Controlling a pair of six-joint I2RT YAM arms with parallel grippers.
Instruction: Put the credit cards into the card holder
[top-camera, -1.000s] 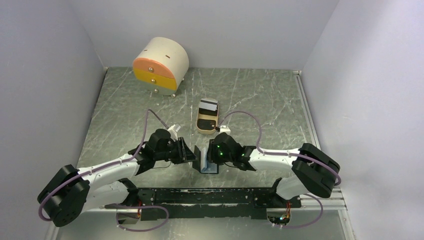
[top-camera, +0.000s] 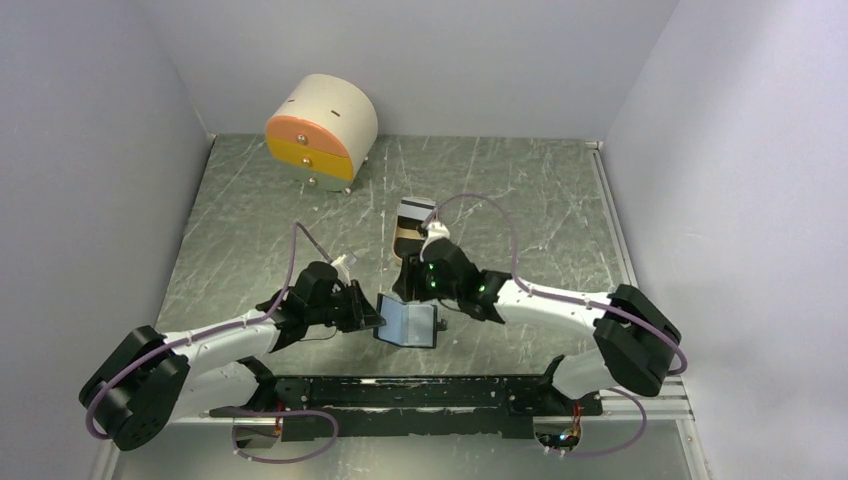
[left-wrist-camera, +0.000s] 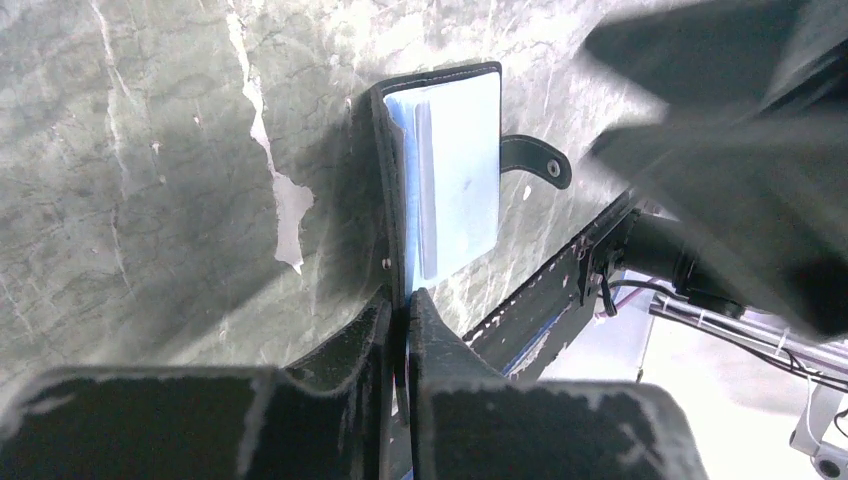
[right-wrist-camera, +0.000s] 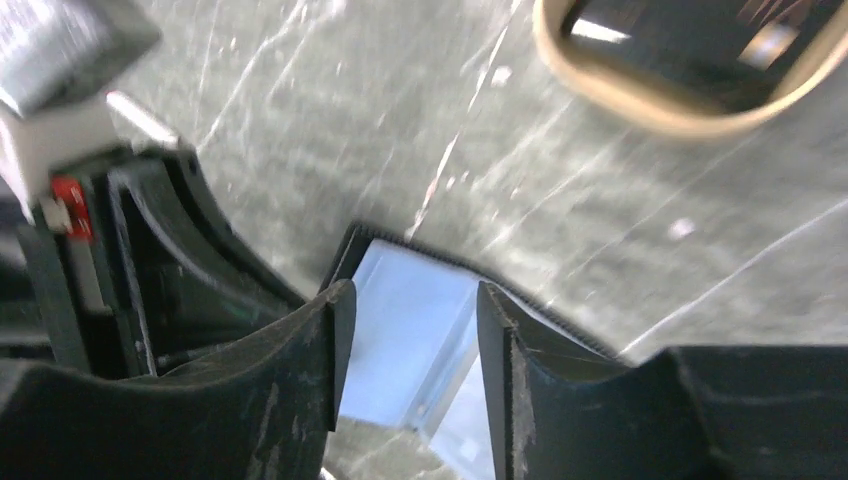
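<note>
The card holder (top-camera: 420, 326) lies spread open on the table near its front, its clear bluish sleeves facing up and its snap strap (left-wrist-camera: 537, 161) sticking out to the right. My left gripper is shut on the holder's dark left cover edge. Above the holder's far edge hovers my right gripper, its fingers apart with nothing between them. Beyond it stands the tan box (top-camera: 399, 243) with a black inside, where light and dark flat cards (top-camera: 416, 211) show at the far end; my right arm partly covers the near end.
A rounded cabinet (top-camera: 335, 120) with coloured drawers stands at the back left. Bare table lies to the right and left. The two grippers are close together over the holder.
The holder's left cover, more upright before, has swung left and lies flatter with my left gripper. My right gripper has backed off from the holder, upward and toward the box.
</note>
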